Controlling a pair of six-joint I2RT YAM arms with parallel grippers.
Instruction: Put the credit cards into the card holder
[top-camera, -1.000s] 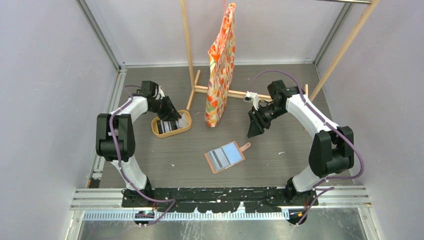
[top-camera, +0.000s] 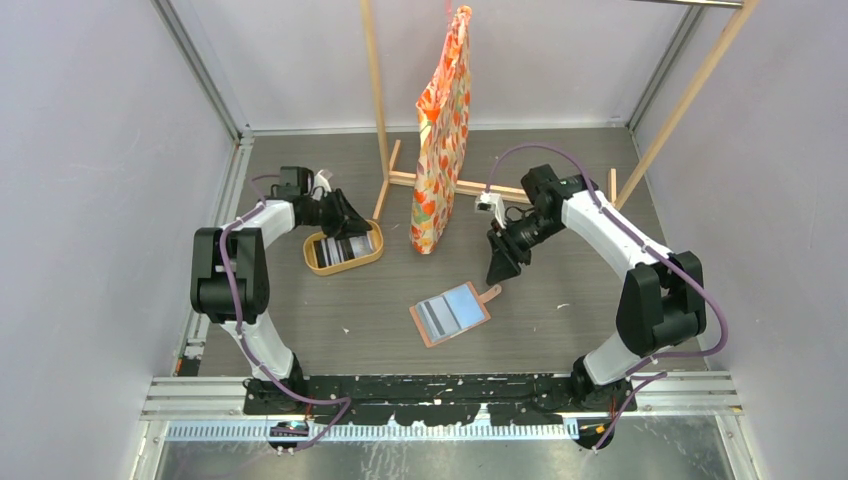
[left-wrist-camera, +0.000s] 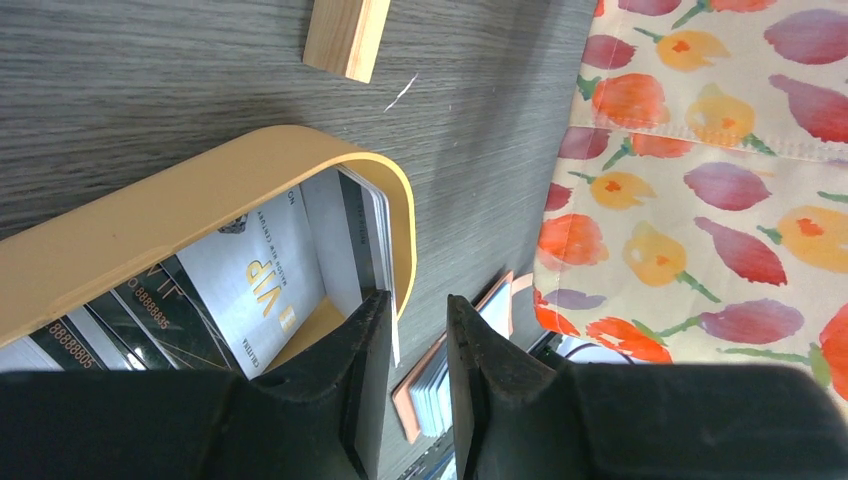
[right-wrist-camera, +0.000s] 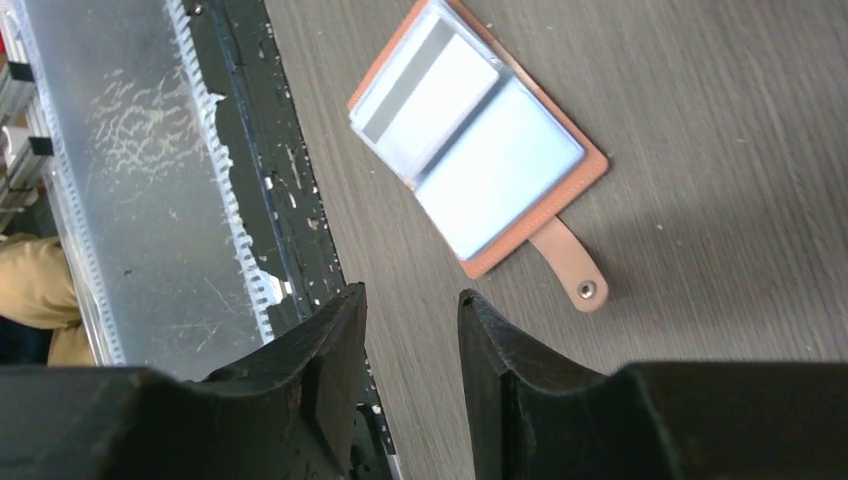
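Observation:
On the left of the table a yellow oval container (top-camera: 344, 264) holds a row of cards (left-wrist-camera: 255, 280). My left gripper is down at its right end, fingers a little apart by a card (left-wrist-camera: 381, 230) standing against the inner wall. Near the front centre lies the tan leather card holder (top-camera: 430, 336) with cards (right-wrist-camera: 500, 170) on it and a strap with a snap (right-wrist-camera: 565, 260). My right gripper stands open above the table near the holder's strap side, nothing between its fingers.
An orange floral cloth (top-camera: 440, 160) hangs just right of the container from a wooden stand (top-camera: 480, 188) at the back. The table is clear between container and holder and at the right front.
My right gripper has moved slightly forward and left, toward the card holder. The left gripper has shifted very slightly in the container.

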